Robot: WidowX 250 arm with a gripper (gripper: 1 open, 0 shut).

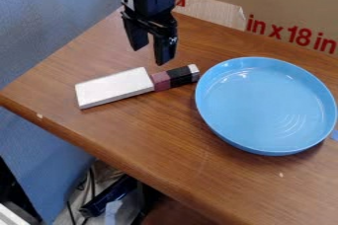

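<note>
My black gripper [150, 41] hangs open over the upper part of the wooden table, its two fingers apart with nothing seen between them. Below it lies a flat object [119, 87] with a long white blade-like part and a dark red and black handle end [173, 77], pointing toward the right. A light blue round plate [264, 108] rests on the right side of the table, just right of that handle.
The wooden table [158, 160] has free room at the front and left. A cardboard box [284, 7] with red print stands behind it. Blue fabric covers the left, and cables lie below the table's front left edge.
</note>
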